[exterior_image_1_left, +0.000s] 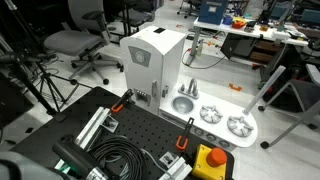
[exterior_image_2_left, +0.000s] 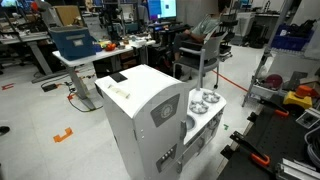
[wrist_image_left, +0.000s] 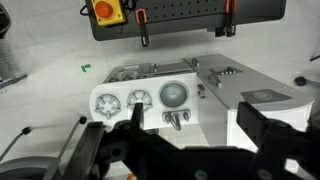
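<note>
In the wrist view my gripper stands open, its two dark fingers well apart and nothing seen between them. Below it is a white toy kitchen counter with a round sink (wrist_image_left: 174, 95), a faucet (wrist_image_left: 176, 120) and two stove burners (wrist_image_left: 140, 100). Beside the sink rises a tall white cabinet (exterior_image_1_left: 152, 62), its front door looking closed in the first exterior view. The second exterior view shows the same cabinet (exterior_image_2_left: 150, 120) from its side, with the burners (exterior_image_2_left: 208, 96) beyond. My gripper cannot be made out in either exterior view.
A black perforated table (exterior_image_1_left: 150, 135) borders the kitchen, with orange-handled clamps (exterior_image_1_left: 183, 140) along its edge. A yellow box with a red button (exterior_image_1_left: 212, 160) and coiled black cable (exterior_image_1_left: 118, 155) lie on it. Office chairs (exterior_image_1_left: 78, 40) stand behind.
</note>
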